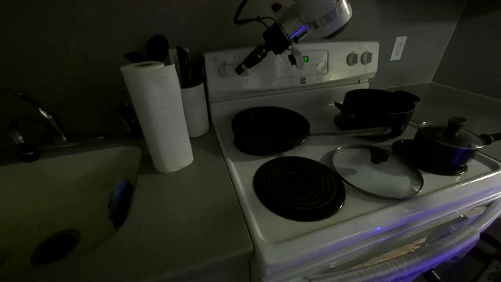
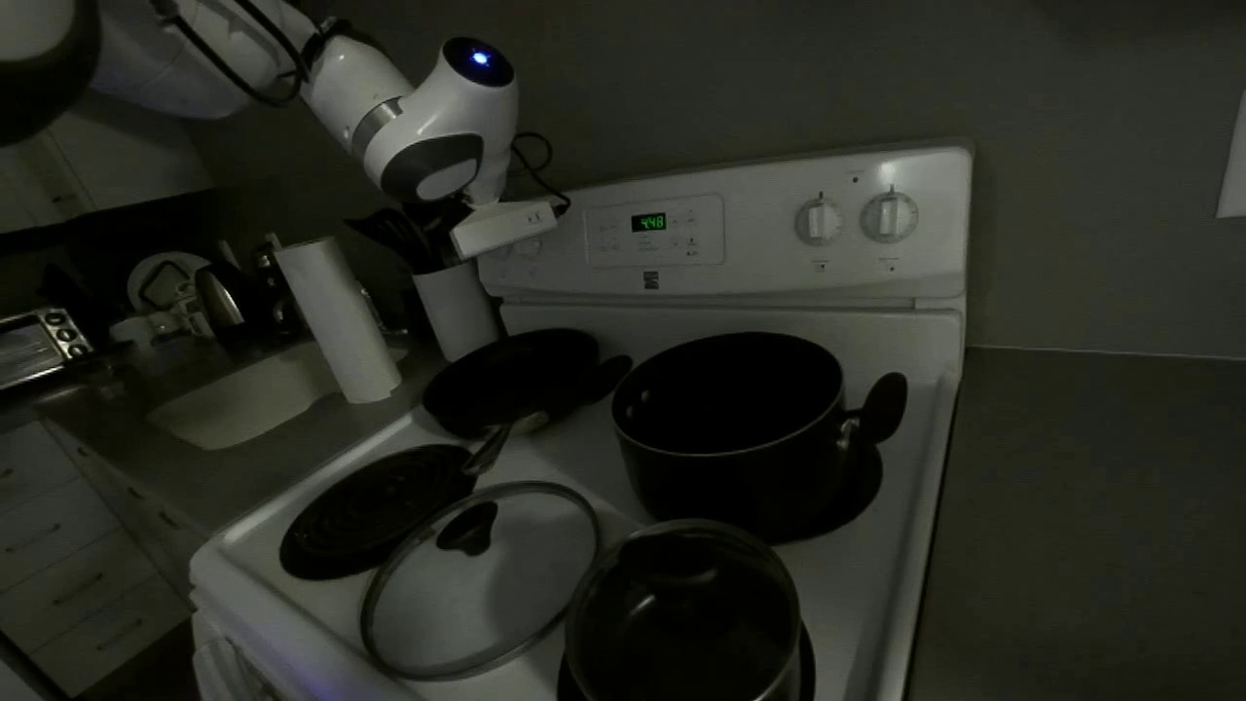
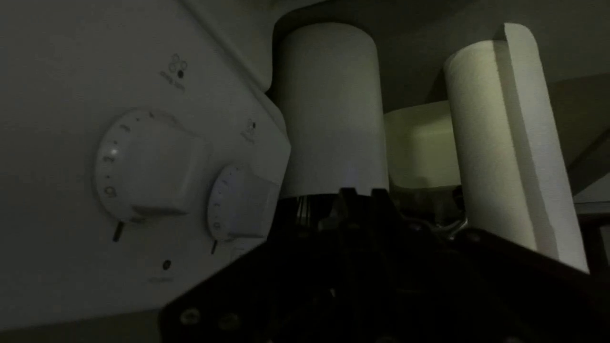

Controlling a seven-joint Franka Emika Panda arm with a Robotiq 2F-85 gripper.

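In exterior view 1 my gripper (image 1: 241, 70) hangs in front of the left part of the stove's back panel (image 1: 263, 87), tilted down toward the left. The wrist view shows the two dark fingertips of my gripper a small gap apart, with nothing visible held between them. Beyond them is the white utensil holder (image 3: 334, 114), its dark utensils (image 1: 183, 65) rising from the top in exterior view 1. A paper towel roll (image 3: 492, 143) stands to the holder's side. Two stove knobs (image 3: 154, 166) appear left in the wrist view. The arm hides my fingers in exterior view 2.
On the stove are a black frying pan (image 1: 270, 129), a large black pot (image 2: 730, 467), a lidded saucepan (image 1: 441, 148) and a loose glass lid (image 1: 375, 176).
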